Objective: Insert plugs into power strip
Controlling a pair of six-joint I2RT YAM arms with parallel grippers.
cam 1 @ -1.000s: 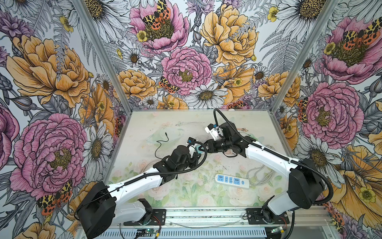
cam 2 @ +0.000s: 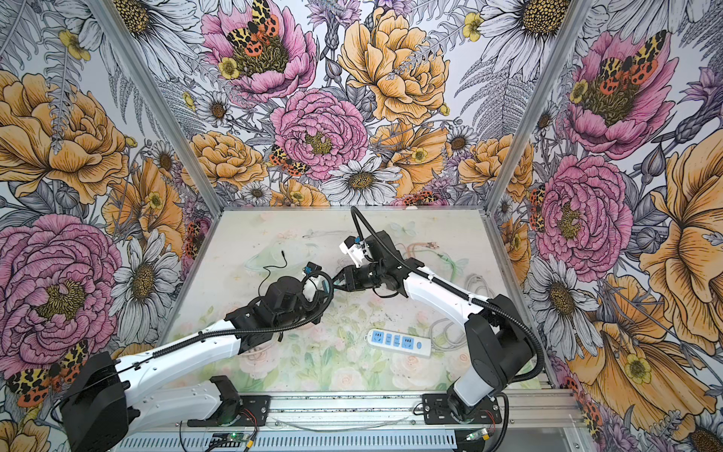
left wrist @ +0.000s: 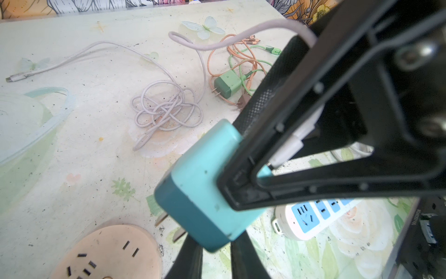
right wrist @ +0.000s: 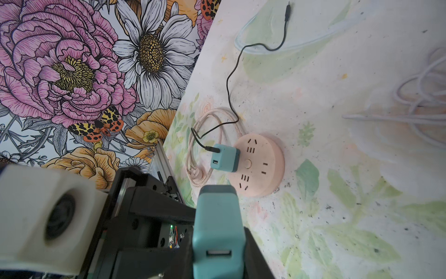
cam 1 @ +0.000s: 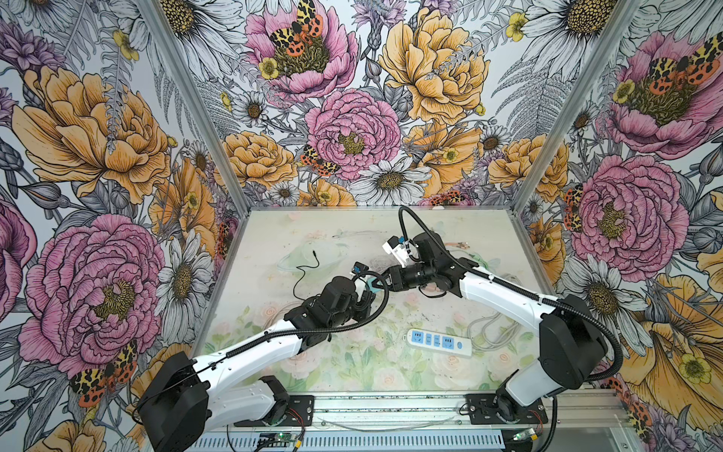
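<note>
A teal adapter [left wrist: 204, 181] with two prongs [left wrist: 178, 234] hangs above the table between my two grippers. My left gripper is shut on its lower corner. My right gripper is shut around it from the other side; its finger [left wrist: 246, 172] covers part of one face. A USB slot faces the right wrist camera. A pale cable connector [left wrist: 288, 149] shows behind that finger, close to the adapter; whether it is seated is hidden. The round pink power strip [right wrist: 274, 153] lies below, with another teal adapter [right wrist: 224, 159] and its black cable in it.
A white power strip [cam 1: 472, 348] with blue sockets lies near the table's front, its grey cord coiled at right. Behind lie a pale cable coil [left wrist: 162, 111], a green charger [left wrist: 227, 84] and orange cable. The grippers are close together at mid-table.
The right arm has shifted very slightly leftward, keeping close to the left gripper. The left arm's elbow has moved a little left. The strips have not moved.
</note>
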